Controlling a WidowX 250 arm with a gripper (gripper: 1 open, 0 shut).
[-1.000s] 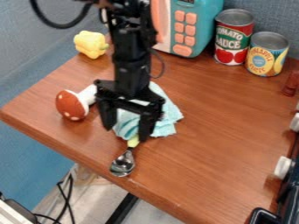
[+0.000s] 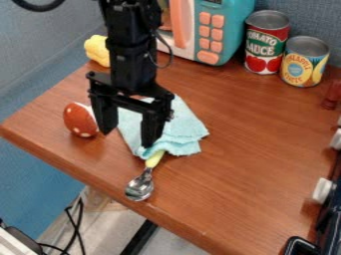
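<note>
My black gripper [image 2: 127, 125] hangs over a light blue cloth [image 2: 181, 131] at the left-centre of the wooden table, between a red-and-white toy mushroom [image 2: 80, 120] and a spoon with a yellow handle [image 2: 142, 186] lying partly under the cloth. The dark fingers are spread apart in view, open and holding nothing.
A yellow toy [image 2: 98, 49], a teal toy microwave [image 2: 213, 30], a tomato can [image 2: 265, 43], another can [image 2: 305, 61] and a red bottle [image 2: 332, 96] stand behind. A black appliance [image 2: 314, 234] is at the right edge. The table's centre-right is clear.
The gripper has shifted slightly left and up since a second ago. The objects on the table look unmoved.
</note>
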